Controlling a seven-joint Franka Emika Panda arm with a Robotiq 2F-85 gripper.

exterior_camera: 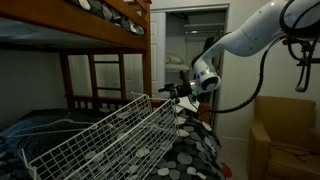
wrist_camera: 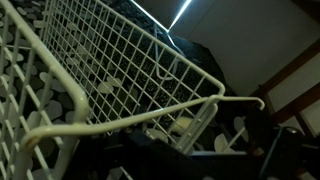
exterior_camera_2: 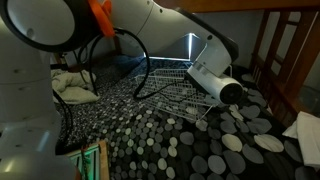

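A white wire basket [exterior_camera: 105, 143] leans on the spotted bedding in exterior view 1, its near side slanting up toward the gripper. My gripper [exterior_camera: 172, 92] is at its upper right corner. Across the wrist view, the basket's rim [wrist_camera: 150, 117] runs just beyond my gripper, whose dark fingers stand apart at the bottom edge. The fingers are open and nothing shows clamped in them; whether they touch the rim I cannot tell. In exterior view 2 the basket [exterior_camera_2: 165, 88] is beyond the arm, which hides my fingertips.
A wooden bunk bed frame [exterior_camera: 105, 38] rises behind and above the basket. The tan armchair [exterior_camera: 284, 140] stands at the right. Dotted bedding [exterior_camera_2: 185, 150] spreads clear in front of the basket. A dark cable hangs from the arm.
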